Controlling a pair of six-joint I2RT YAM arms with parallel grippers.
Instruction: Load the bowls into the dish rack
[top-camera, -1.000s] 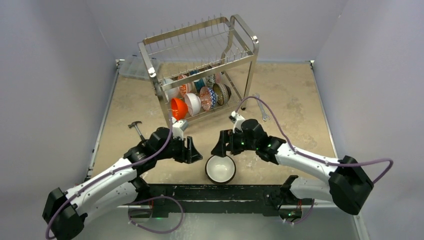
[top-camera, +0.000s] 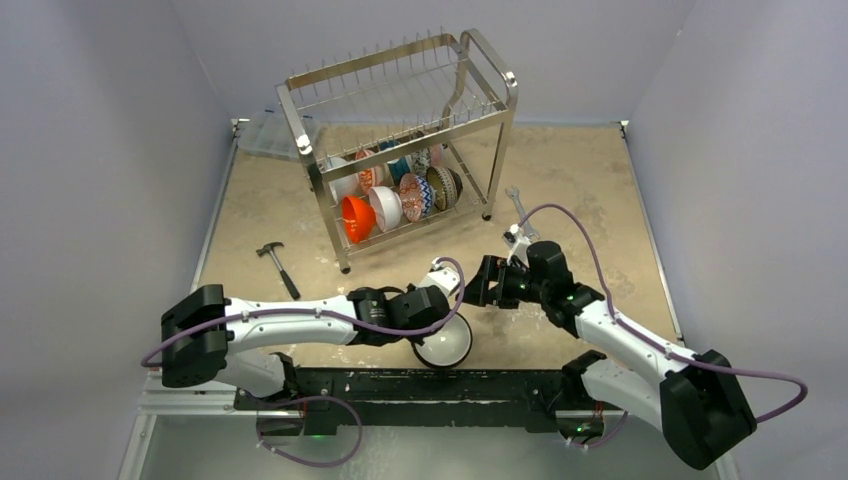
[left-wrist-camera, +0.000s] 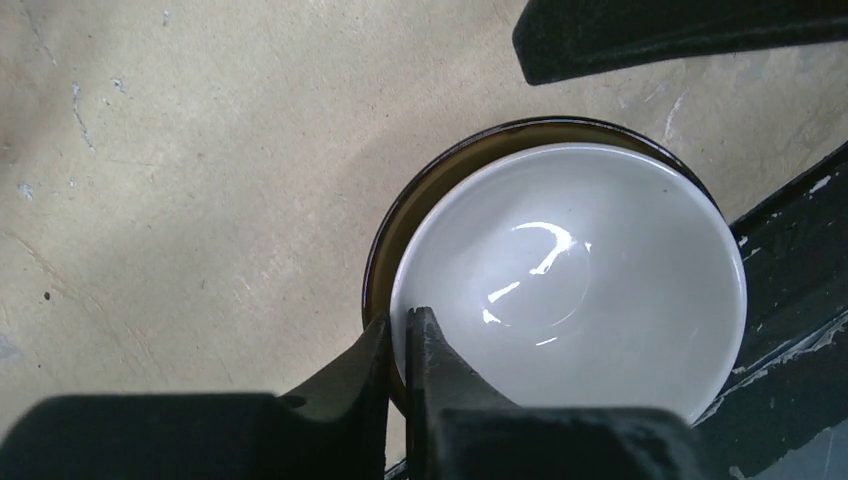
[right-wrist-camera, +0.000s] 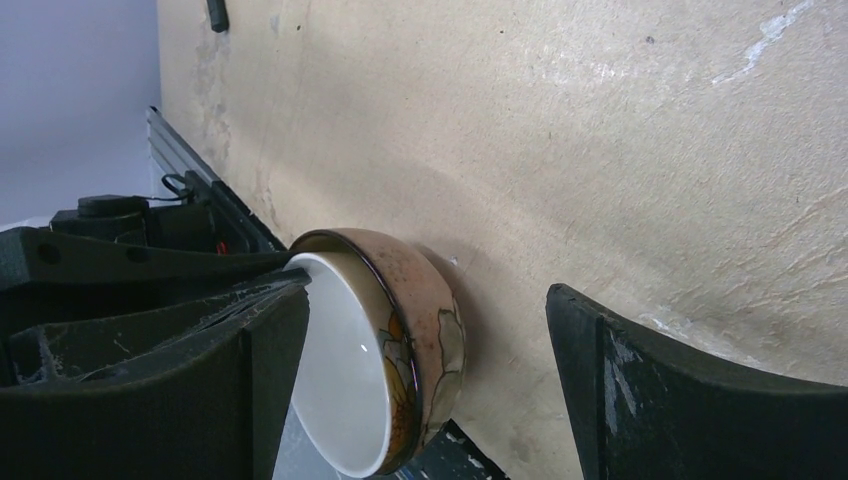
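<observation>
A white bowl (left-wrist-camera: 570, 280) nests inside a brown-rimmed patterned bowl (right-wrist-camera: 440, 340) at the front edge of the table. My left gripper is shut at their left rim; whether rim lies between its fingertips I cannot tell. My right gripper (top-camera: 475, 285) stands open to the upper right of the bowls. The steel dish rack (top-camera: 471, 127) at the back holds several bowls, including an orange bowl (top-camera: 357, 220), on its lower tier; its upper tier is empty.
A hammer (top-camera: 283, 270) lies left, a wrench (top-camera: 516, 200) right of the rack, and a clear plastic container (top-camera: 265, 140) at back left. Bare table surrounds the rack's front.
My left arm has swung right and down to the bowls, and its gripper has shut at their rim. My right gripper has moved right, away from above the bowls.
</observation>
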